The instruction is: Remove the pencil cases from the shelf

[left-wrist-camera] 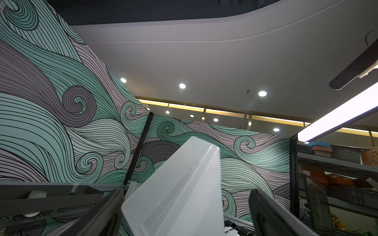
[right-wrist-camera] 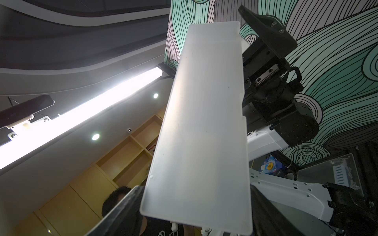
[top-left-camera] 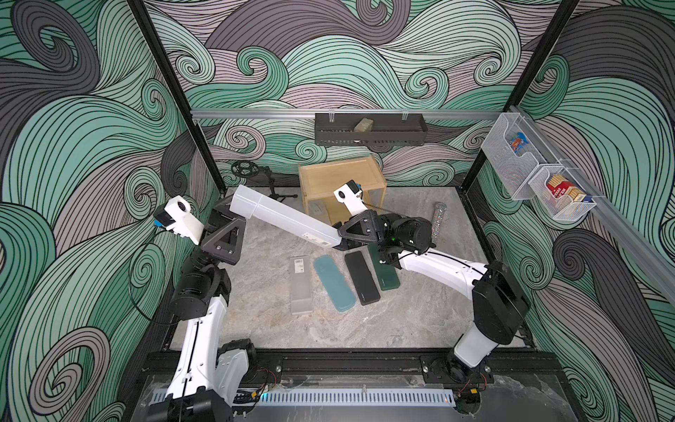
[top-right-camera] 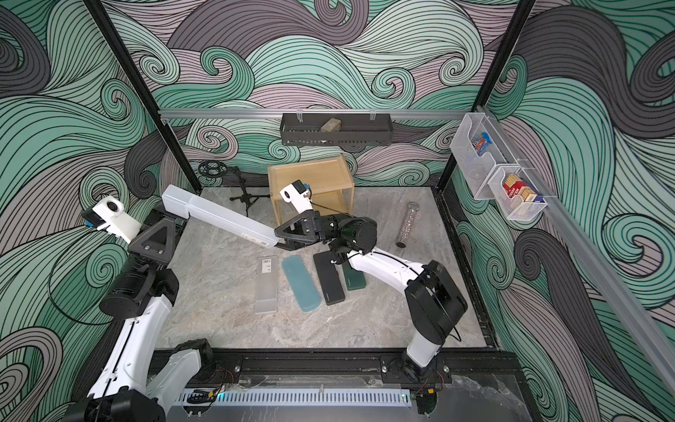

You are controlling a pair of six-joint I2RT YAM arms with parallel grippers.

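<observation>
A long white translucent pencil case [top-left-camera: 284, 214] hangs tilted above the table, with my right gripper [top-left-camera: 340, 239] shut on its lower end. In the right wrist view that case [right-wrist-camera: 204, 129] fills the space between both fingers. At its raised end is my left gripper [top-left-camera: 233, 214], open; in the left wrist view the case [left-wrist-camera: 185, 188] stands between the fingers with gaps on both sides. On the table lie a clear case [top-left-camera: 301, 288], a teal case [top-left-camera: 334, 282], a black case [top-left-camera: 362, 278] and a green case [top-left-camera: 386, 275]. The wooden shelf [top-left-camera: 341, 174] stands behind.
A dark hanging tray [top-left-camera: 370, 133] is on the back rail. Wire baskets [top-left-camera: 509, 168] hang at the right. A speckled tube [top-left-camera: 438, 219] lies at the right, and a black stand [top-left-camera: 270, 184] at the back left. The table's front strip is free.
</observation>
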